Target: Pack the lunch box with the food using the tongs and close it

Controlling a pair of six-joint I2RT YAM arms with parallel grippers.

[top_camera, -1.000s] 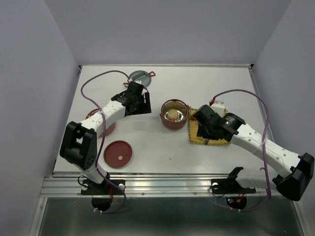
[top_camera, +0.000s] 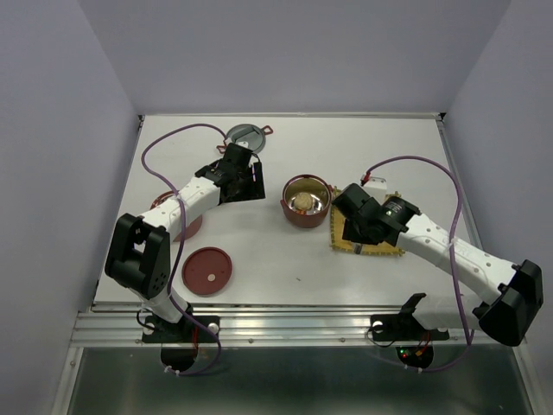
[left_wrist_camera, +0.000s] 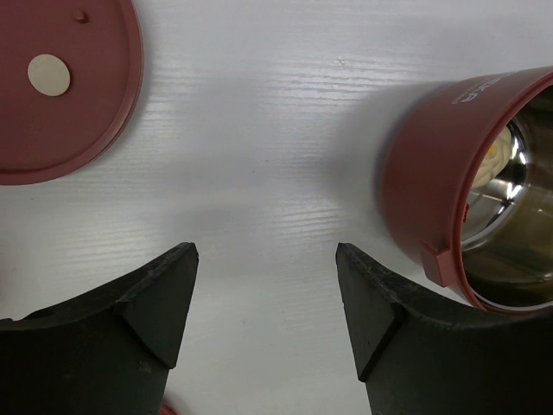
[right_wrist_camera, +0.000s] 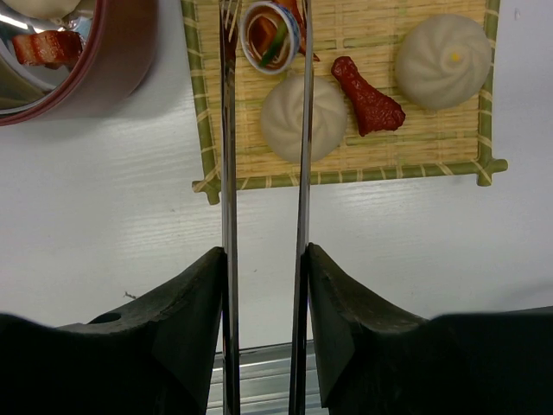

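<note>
A maroon lunch box (top_camera: 304, 214) with steamed bun and red meat inside stands at the centre. My left gripper is open and empty beside it. My right gripper stands open, long metal tongs between its fingers reaching over the bamboo mat (right_wrist_camera: 207, 138). On the mat lie steamed buns (right_wrist_camera: 441, 60), a drumstick (right_wrist_camera: 367, 99) and a small roll (right_wrist_camera: 268, 39), the roll between the tong tips.
A maroon lid (top_camera: 206, 271) lies front left. Another maroon item (top_camera: 188, 226) is partly hidden by the left arm. A grey pan (top_camera: 244, 134) sits at the back. The front middle is clear.
My right arm has shifted slightly left since a second ago, over the mat. The left arm has stayed put.
</note>
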